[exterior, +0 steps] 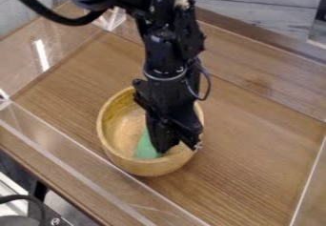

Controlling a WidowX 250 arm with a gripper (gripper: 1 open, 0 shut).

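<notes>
My gripper [167, 138] reaches down into a round yellow bowl [117, 125] on the wooden table. A green object [145, 146] lies in the bowl just left of the fingertips, partly hidden by them. The gripper looks shut; whether anything sits between its fingers is hidden by the black housing.
The wooden table [254, 144] is clear to the right and at the back left. Clear rails run along its left edge, and a marbled wall stands behind. Black cables show at the lower left.
</notes>
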